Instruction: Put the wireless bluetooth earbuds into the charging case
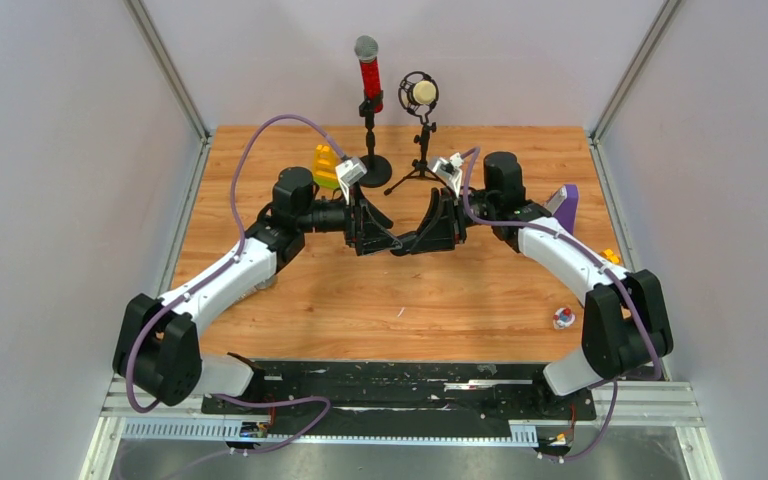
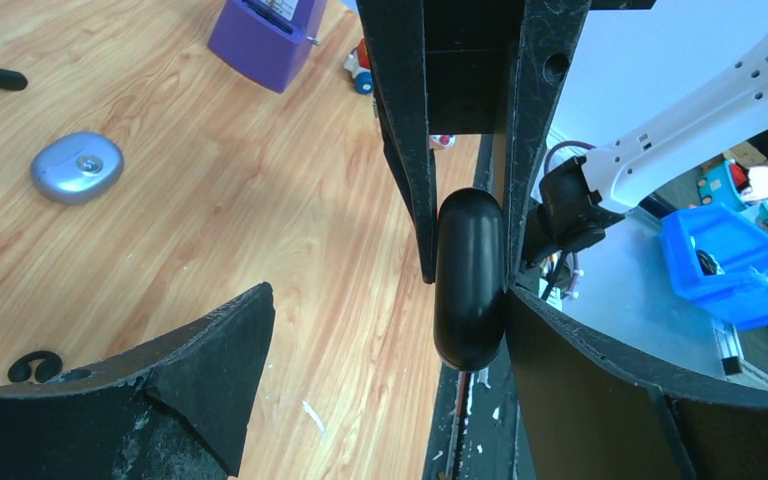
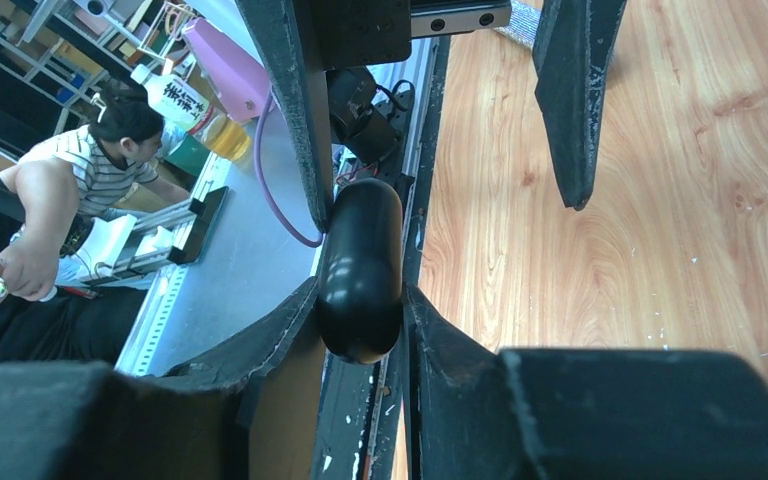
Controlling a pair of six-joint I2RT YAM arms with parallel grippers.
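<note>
A glossy black capsule-shaped case [image 3: 360, 265] is clamped between the fingers of my right gripper, above the table. It looks closed; no earbud shows in it. My left gripper is open around the far end of this case, with one finger [image 3: 305, 150] right against or very near its side and the other well apart. In the top view the two grippers meet over the middle of the table, hiding the case. A small curled black piece [image 2: 35, 367] lies on the table in the left wrist view; I cannot tell whether it is an earbud.
On the table is a silver-blue oval object [image 2: 77, 168]. Two microphones on stands, one red [image 1: 370, 75] and one with a round shock mount [image 1: 418, 92], stand behind the grippers. A purple object [image 1: 563, 207] sits at the right. The front middle is mostly clear.
</note>
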